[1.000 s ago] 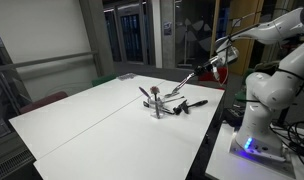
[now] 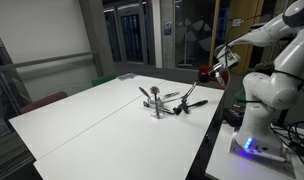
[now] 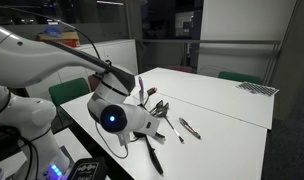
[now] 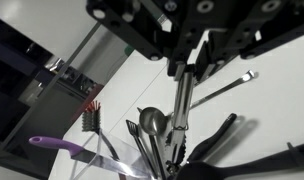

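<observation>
In the wrist view, my gripper is shut on a slim metal utensil (image 4: 180, 105) that looks like tongs. The lower end of this utensil reaches in front of a cluster of kitchen tools, so I cannot tell whether it touches them. From the exterior side, my gripper (image 2: 218, 70) is over the right end of the white table, with the held utensil slanting down and left from it. A metal ladle (image 4: 152, 122), a purple-handled knife (image 4: 54, 143) and a brush (image 4: 92, 118) with reddish bristles show beyond it.
Black-handled tools (image 4: 214, 140) lie close by, and a large black utensil (image 4: 237, 170) crosses the bottom right. A small tool (image 3: 190, 129) lies apart on the table. The white table (image 2: 102, 125) is bare across its left and near parts.
My gripper and the held utensil have shifted slightly right in exterior view 1. The tools on the table look unmoved.
</observation>
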